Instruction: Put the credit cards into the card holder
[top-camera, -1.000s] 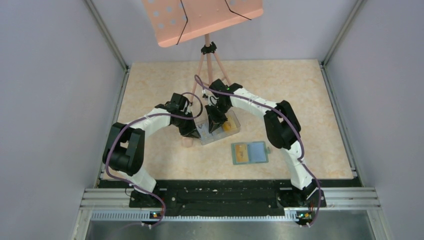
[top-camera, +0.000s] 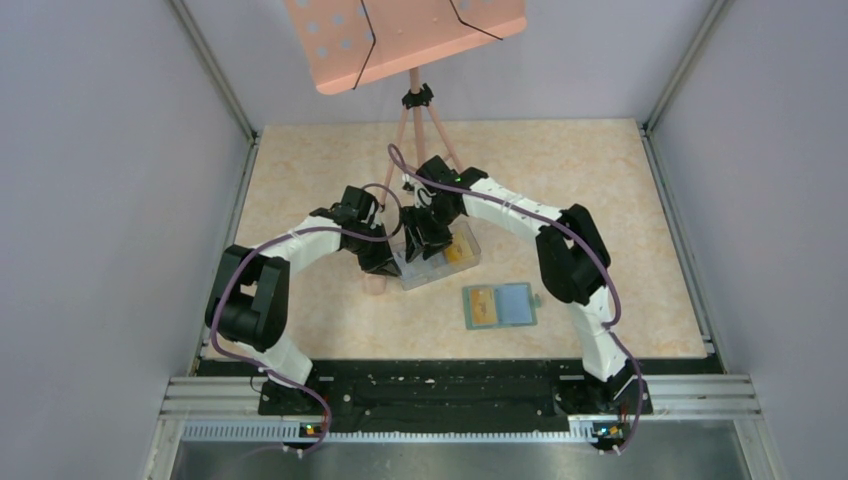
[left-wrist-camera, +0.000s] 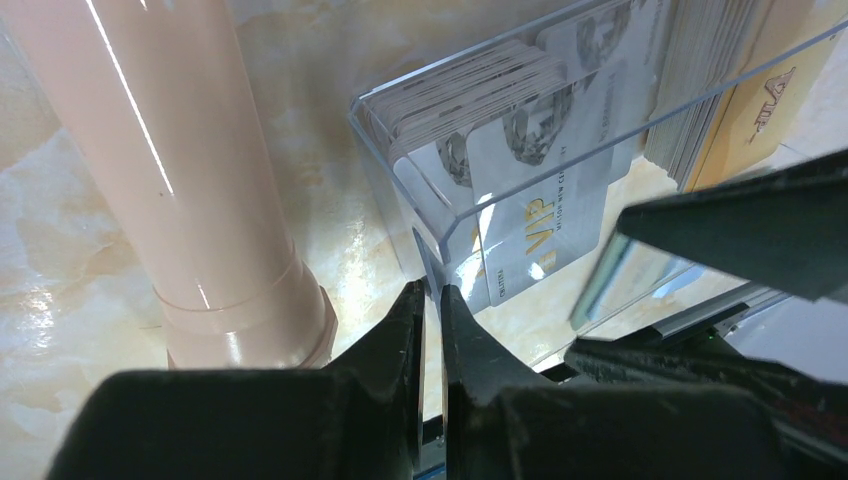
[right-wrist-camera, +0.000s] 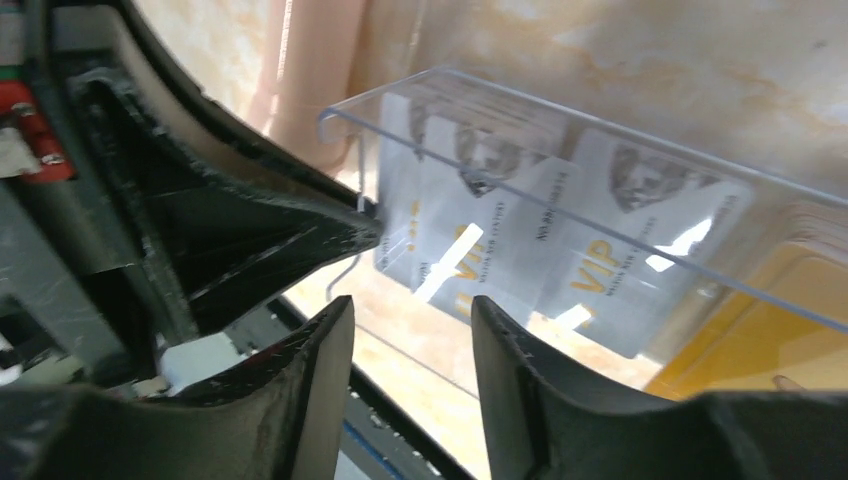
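Note:
A clear acrylic card holder (top-camera: 463, 258) in mid-table holds stacks of silver VIP cards (left-wrist-camera: 540, 230) and gold cards (left-wrist-camera: 740, 130). My left gripper is shut on the holder's left end; whether a card is also between its fingertips I cannot tell. My right gripper hangs over the holder, fingers apart, above the silver cards, with nothing visible between them. In the left wrist view its dark fingers reach in from the right.
A teal tray (top-camera: 515, 305) with gold and blue cards lies front right. A pink cylinder (left-wrist-camera: 190, 180) stands just left of the holder. The easel is behind; the right of the table is otherwise clear.
My right gripper has shifted slightly left over the holder and its fingers look wider apart. The left arm and the holder look unchanged.

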